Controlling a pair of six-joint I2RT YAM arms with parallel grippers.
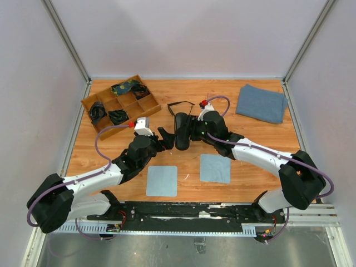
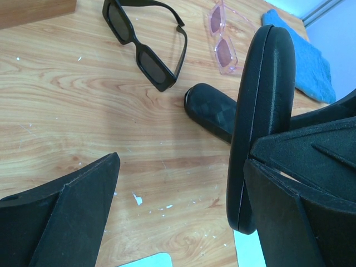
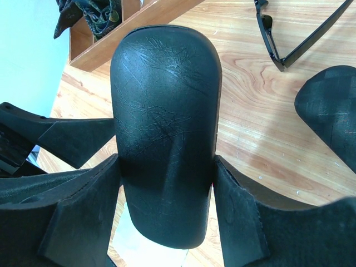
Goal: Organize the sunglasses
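Observation:
A black glasses case [image 1: 182,131] hangs upright at the centre, with my right gripper shut on it; its leathery face fills the middle of the right wrist view. My left gripper is open just left of the case, one finger beside its edge in the left wrist view. Behind them lie black sunglasses [image 2: 153,61], pink sunglasses [image 2: 223,47] and a second dark case [image 2: 211,108], partly hidden.
A wooden divided tray [image 1: 152,104] with dark pouches stands at the back left, a folded blue cloth [image 1: 261,104] at the back right. Two pale squares [image 1: 162,181] [image 1: 215,168] lie at the front.

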